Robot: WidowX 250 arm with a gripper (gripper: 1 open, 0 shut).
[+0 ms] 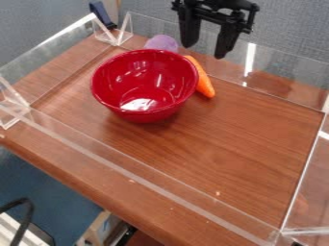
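My black gripper [207,40] hangs at the top centre of the view, above the back of the wooden surface, its two fingers spread wide with nothing between them. Below it, a red bowl [139,104] stands left of centre, empty. An orange carrot [203,85] lies just right of the bowl, partly behind it. A purple round object [162,43] sits behind the bowl, partly hidden by it.
Clear plastic walls border the wooden surface [232,163] on its sides. A small dark blue item [102,14] is at the back left corner. The right and front parts of the surface are free.
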